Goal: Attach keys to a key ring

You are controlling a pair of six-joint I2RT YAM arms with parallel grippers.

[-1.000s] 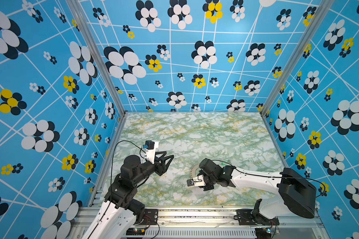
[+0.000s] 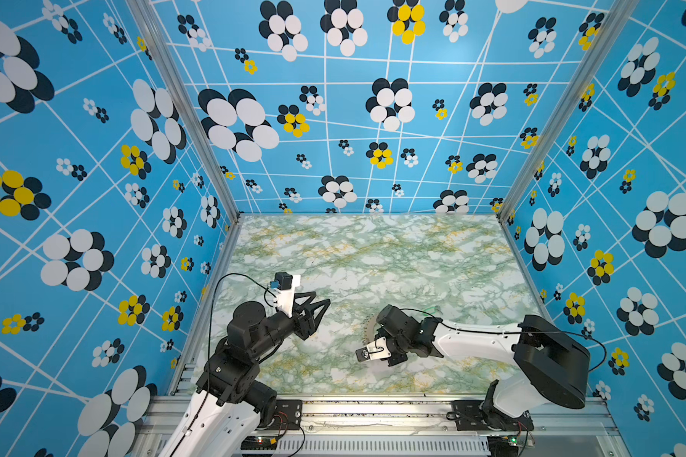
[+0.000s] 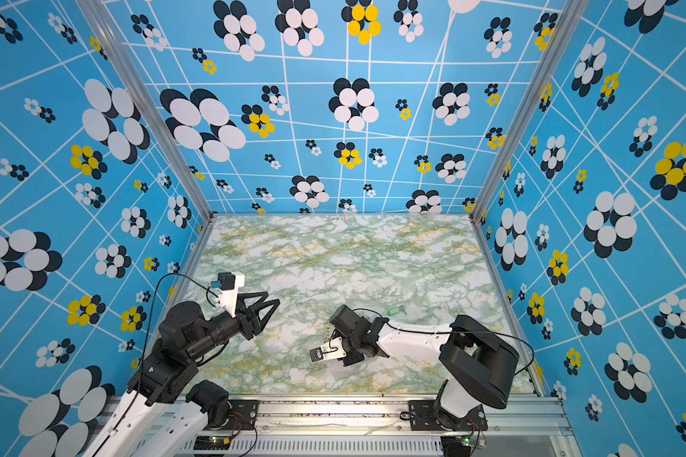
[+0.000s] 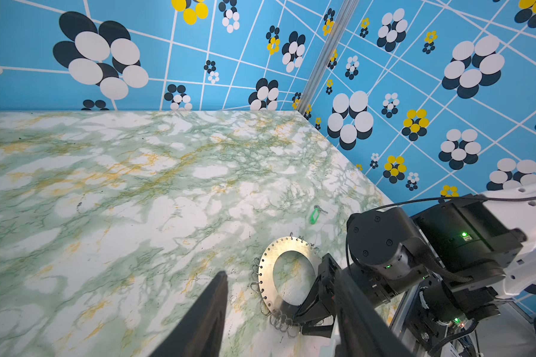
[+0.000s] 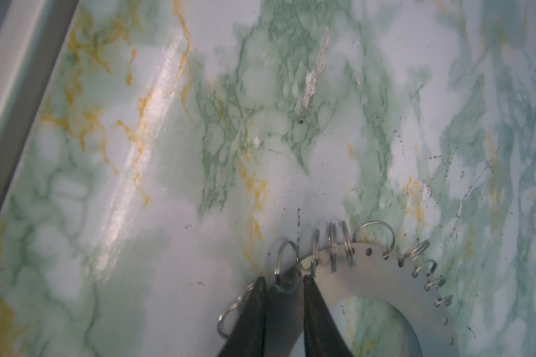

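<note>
A flat silver ring plate (image 4: 268,273), edged with small holes and several thin wire rings, lies on the marbled table. My right gripper is low over its rim, fingers part open with a narrow gap. One wire loop (image 5: 278,261) stands at the plate's edge, its lower end showing in that gap; I cannot tell whether a finger touches it. Beyond the plate lies a green-headed key (image 4: 314,216), also visible in the top right view. My left gripper (image 2: 322,306) hangs open and empty, left of the plate. In the top views the right arm covers much of the plate.
The right arm's black wrist (image 4: 381,241) stands over the plate's right side. A metal rail (image 2: 373,407) borders the table's front. The back and left of the marbled table (image 2: 373,251) are clear.
The right arm's elbow has shifted left, and its gripper has moved only slightly. My left arm has drifted a little to the left.
</note>
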